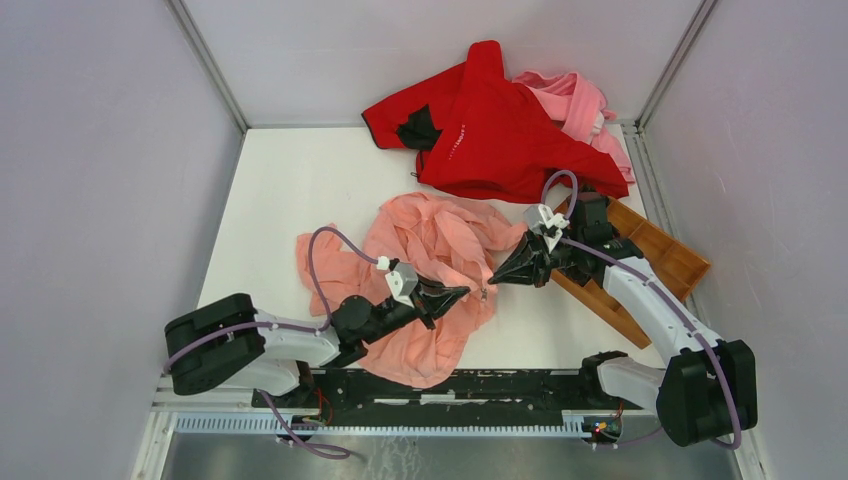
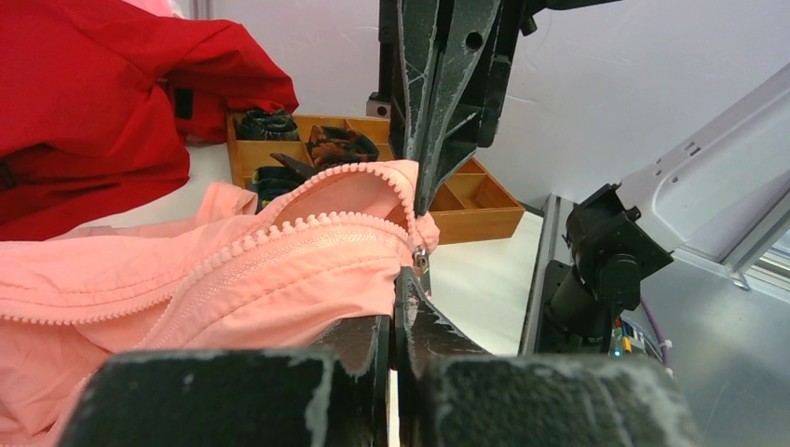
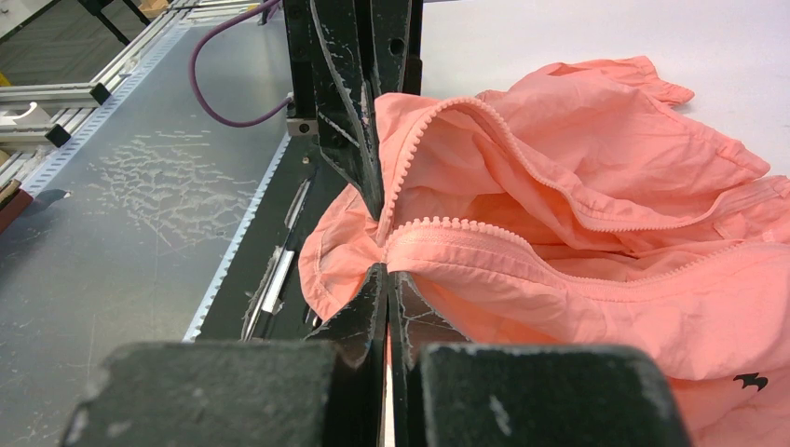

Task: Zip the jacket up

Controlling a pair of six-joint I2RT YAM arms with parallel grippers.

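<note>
The salmon-pink jacket [image 1: 410, 340] lies rumpled and unzipped at the middle of the table, its toothed edges raised between the two grippers. My left gripper [image 1: 467, 290] is shut on one zipper edge, the cloth [image 2: 307, 256] running into its fingertips. Facing it closely, my right gripper [image 1: 491, 281] is shut, with the jacket's lower zipper end [image 3: 410, 244] drawn to its tips. A small metal zipper pull [image 2: 422, 261] hangs just below the right fingertips. Both rows of teeth converge there and spread apart farther along. Whether the slider itself is pinched is hidden.
A red jacket [image 1: 490, 140] and a pink garment [image 1: 575, 100] lie at the back. On the right, a wooden compartment box [image 1: 655, 250] stands behind the right arm, holding dark rolled items [image 2: 340, 144]. White table [image 1: 285, 190] is bare at the left.
</note>
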